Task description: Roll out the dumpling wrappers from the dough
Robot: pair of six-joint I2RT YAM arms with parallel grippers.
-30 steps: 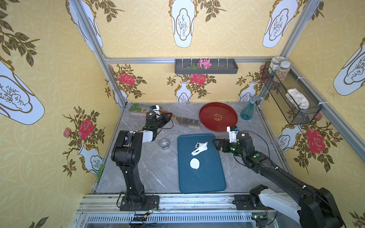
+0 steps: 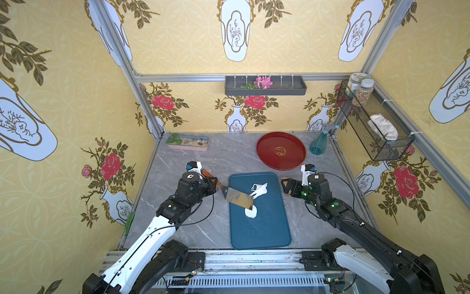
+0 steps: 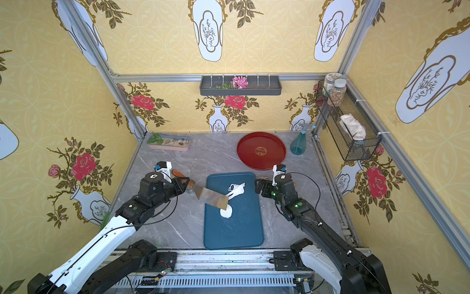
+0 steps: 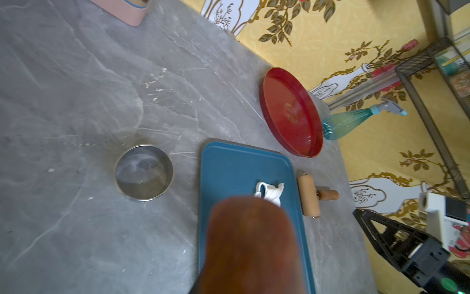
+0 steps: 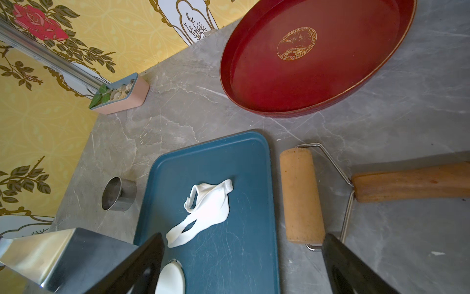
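Observation:
My left gripper [image 2: 216,184] is shut on the wooden handle [image 4: 252,245] of a metal scraper, whose blade [image 2: 238,198] hangs over the left side of the blue board [image 5: 249,196]. A round white wrapper [image 2: 250,212] lies flat on the board beside the blade. Farther back on it is an irregular dough scrap [image 5: 208,210] with holes. To the right of the board, my right gripper stands open above the wooden roller [image 5: 302,196], nothing between its fingers. The metal ring cutter [image 4: 144,172] rests on the counter left of the board.
Behind the board sits a red round tray [image 2: 281,151], with a teal spray bottle [image 2: 318,143] to its right. A pink planter [image 2: 187,142] stands at the back left. The front half of the board is clear.
The left arm has swung the scraper forward from behind the board to over its left side, near the round wrapper. The right gripper has shifted slightly to the right.

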